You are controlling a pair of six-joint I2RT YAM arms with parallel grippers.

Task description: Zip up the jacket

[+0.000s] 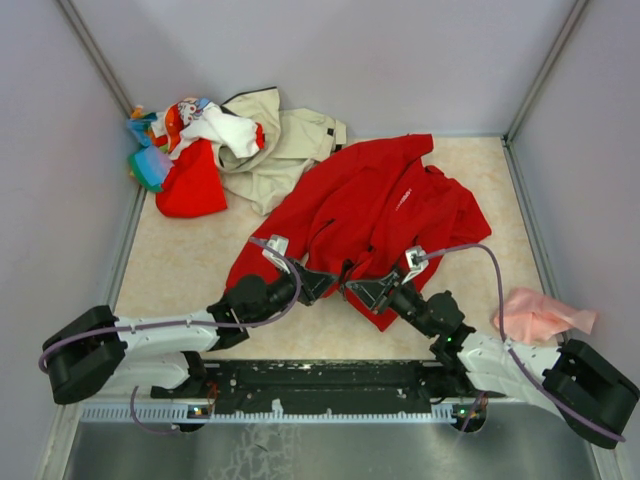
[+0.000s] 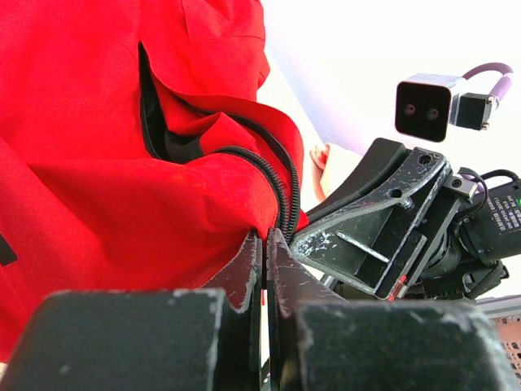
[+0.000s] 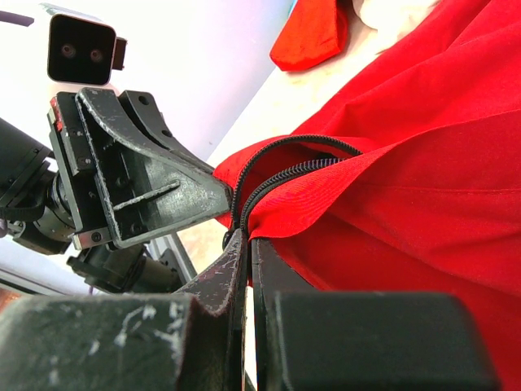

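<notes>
A red jacket lies spread across the table, its black zipper bunched at the lower hem between the two grippers. In the left wrist view my left gripper is shut where the zipper tapes meet. My right gripper is likewise shut at the zipper's end, just beside the left one. Whether either fingertip pair pinches tape, fabric or the slider is too small to tell. In the top view the left gripper and the right gripper almost touch.
A pile of beige, white and red clothes lies at the back left. A pink cloth lies at the right edge. Bare table shows left of the jacket and at the front.
</notes>
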